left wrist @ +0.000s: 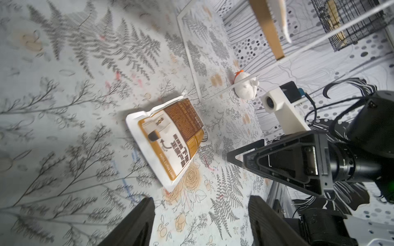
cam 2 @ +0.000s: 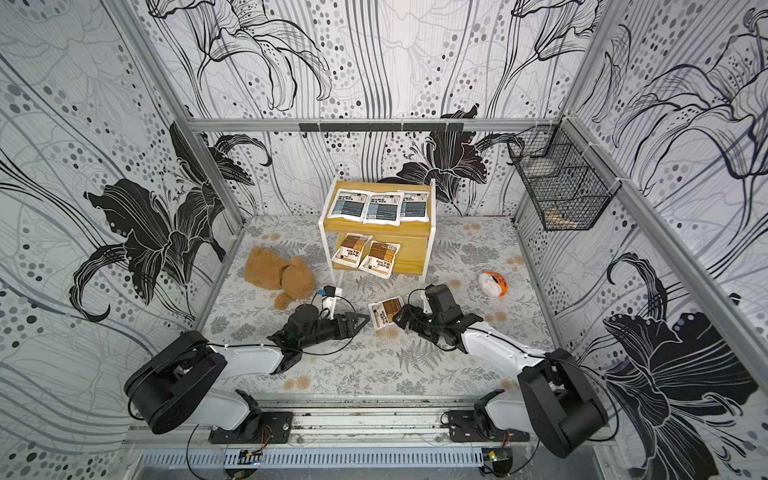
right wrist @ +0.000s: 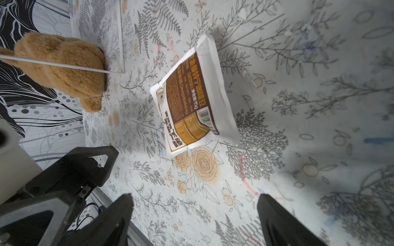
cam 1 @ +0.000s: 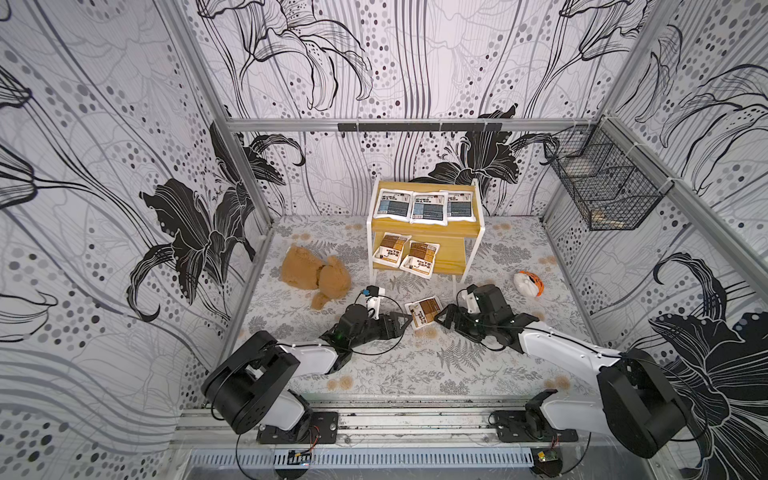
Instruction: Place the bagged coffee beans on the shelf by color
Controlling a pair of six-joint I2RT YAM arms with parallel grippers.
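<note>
One brown-labelled coffee bag (cam 1: 424, 312) lies flat on the table in front of the shelf, between my two grippers. Left of it, my left gripper (cam 1: 407, 318) stands open and empty, its fingers wide apart in the left wrist view. On the bag's right is my right gripper (cam 1: 445, 315), also open, with bare tablecloth between its fingers in the right wrist view. The wooden shelf (cam 1: 424, 226) carries three blue-labelled bags (cam 1: 429, 208) side by side on its top level. Two brown-labelled bags (cam 2: 380, 258) lean on the lower level, left and middle.
A brown plush toy (cam 1: 316, 274) lies left of the shelf, and a white-and-orange toy (cam 1: 528, 283) sits to the right. A black wire basket (cam 1: 612, 180) hangs on the right wall. The lower level's right end is bare.
</note>
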